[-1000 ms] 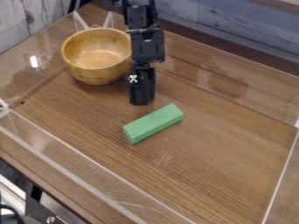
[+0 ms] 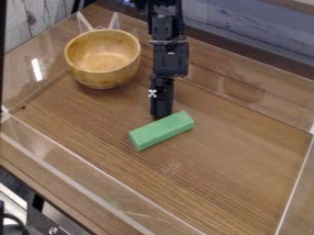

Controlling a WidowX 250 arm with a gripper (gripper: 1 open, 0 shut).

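Observation:
My black gripper (image 2: pixel 161 103) hangs down at the middle of the table, its tip low at the back end of a green block (image 2: pixel 161 130), slightly above and behind it. The block lies diagonally on the wooden surface. Whether the fingers are open or shut is too small to tell.
A large yellow bowl (image 2: pixel 102 57) stands at the back left, beside the arm. The wooden table (image 2: pixel 233 156) is clear to the right and in front. A pale wall runs along the back.
My gripper has moved right and slightly toward the front, closer to the green block. The block and bowl have not visibly moved.

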